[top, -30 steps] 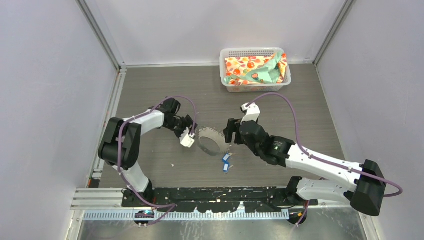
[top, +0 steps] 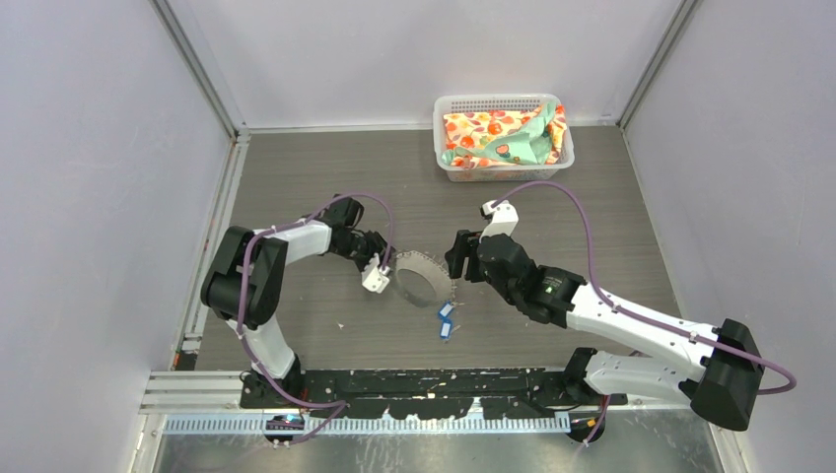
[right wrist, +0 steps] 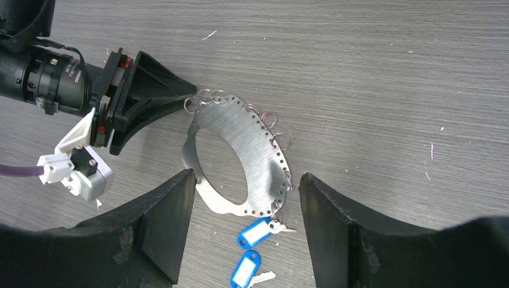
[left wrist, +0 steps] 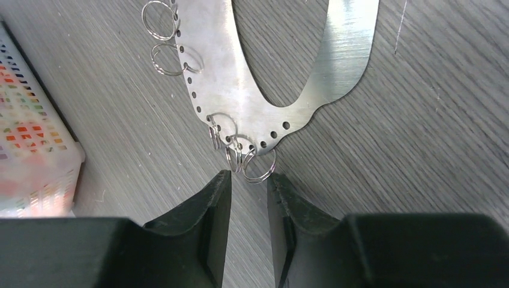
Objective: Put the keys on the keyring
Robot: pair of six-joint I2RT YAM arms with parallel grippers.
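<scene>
A curved metal plate (top: 425, 276) with small rings along its holed edge lies flat on the table. My left gripper is low at one end ring (left wrist: 259, 178), its fingertips part open either side of that ring's lower edge; whether it grips it is unclear. My right gripper hangs open above the plate, nothing between its fingers. Two blue-tagged keys lie below the plate: one tag (right wrist: 255, 233) with a key (right wrist: 282, 228) touching the plate's end, another tag (right wrist: 245, 270) with its key (right wrist: 264, 276) nearer the front.
A white basket (top: 503, 172) with patterned cloth stands at the back. The table is clear at the back left and at the right behind my right arm. Walls enclose both sides.
My left gripper and arm have shifted slightly right toward the plate. My right gripper has moved a little to the right.
</scene>
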